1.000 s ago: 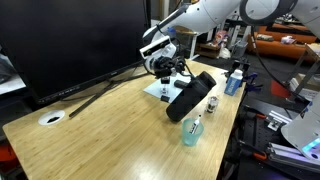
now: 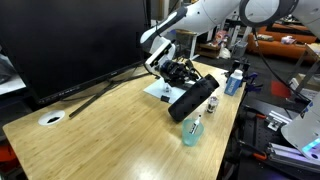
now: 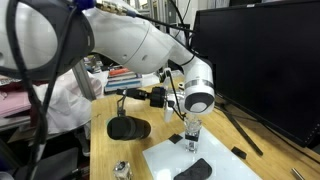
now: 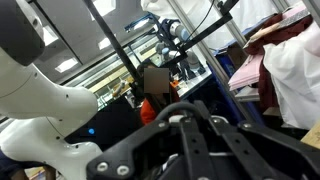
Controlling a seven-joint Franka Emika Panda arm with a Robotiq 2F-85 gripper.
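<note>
A black cylindrical container [image 2: 194, 98] is held tilted above the table, my gripper [image 2: 184, 77] shut on it. Its lower end leans over a pale teal cup [image 2: 192, 131] that has a light stick-like thing in it. From the other side, the container's dark round end [image 3: 124, 129] faces the camera, with my gripper [image 3: 150, 97] at its upper right. Whether anything is inside the container or coming out of it cannot be told. The wrist view shows dark gripper parts along the bottom and mostly the room beyond; the teal cup does not show there.
Close to the container stands a small metallic can [image 2: 212, 104]. A bottle [image 3: 192, 132] and a dark object [image 3: 194, 170] rest on white paper [image 3: 225, 165]. A blue-white bottle [image 2: 234, 81] stands farther right. The left side of the wooden table [image 2: 95, 135] is largely clear.
The black container has shifted slightly and its tilt looks a little different, still over the teal cup. The cup and can have not moved.
</note>
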